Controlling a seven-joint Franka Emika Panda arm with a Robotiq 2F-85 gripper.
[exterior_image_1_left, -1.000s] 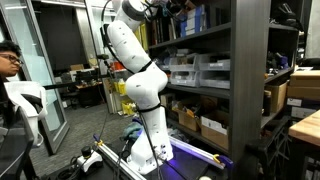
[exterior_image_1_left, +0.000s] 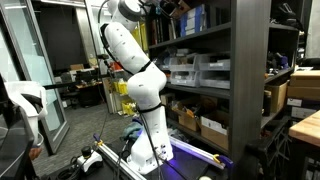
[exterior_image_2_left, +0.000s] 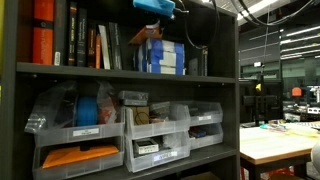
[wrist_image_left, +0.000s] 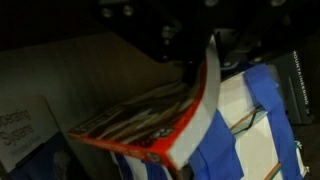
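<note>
A book with an orange-red edge and pale spine (wrist_image_left: 185, 138) hangs tilted in the wrist view. My gripper is shut on its upper end; the fingertips are dark and partly hidden. In exterior view 2 the gripper's blue part shows at the top edge, above a slanted reddish-brown book (exterior_image_2_left: 141, 33). That book appears just over the blue-and-white books (exterior_image_2_left: 162, 57) on the upper shelf. The shelf's upper part and the gripper are cut off at the top of exterior view 1, so contact there cannot be judged.
Upright books (exterior_image_2_left: 62, 33) fill the shelf's left side. Below stand clear plastic bins (exterior_image_2_left: 155, 125) with assorted items. The shelf's side panel (exterior_image_1_left: 245, 80) rises right of the arm. A black book marked "MOUNTAINEERING" (wrist_image_left: 296, 85) stands close to the blue-and-white ones.
The arm's upper links have shifted, with the elbow leaning further left in exterior view 1. A person at the left edge one second ago is out of view.
</note>
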